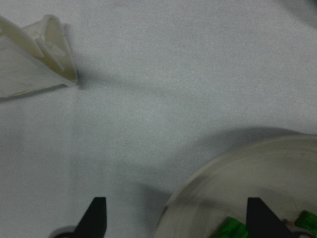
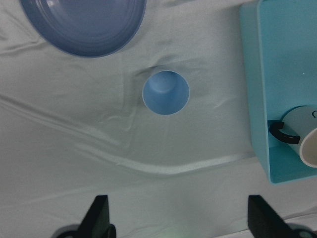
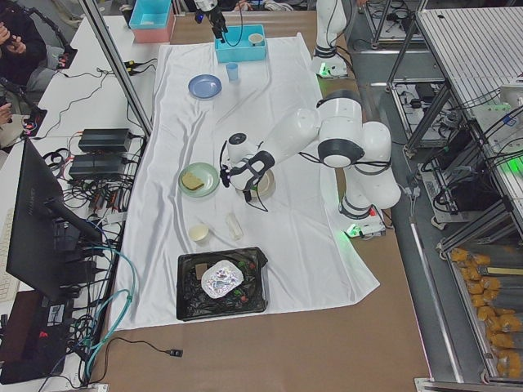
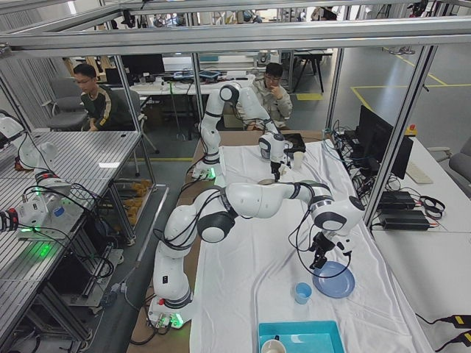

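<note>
My left gripper stands open, low over a beige bowl that holds green pieces. A crumpled white paper item lies apart from the bowl on the cloth. My right gripper is open above the cloth, with a blue plate, a blue cup and a turquoise bin in view below it. A white mug with a black handle lies in the bin.
A green plate with a yellow sponge-like piece, a cream cup and a black tray stand on the white cloth. The cloth's edge on the monitor side is mostly clear.
</note>
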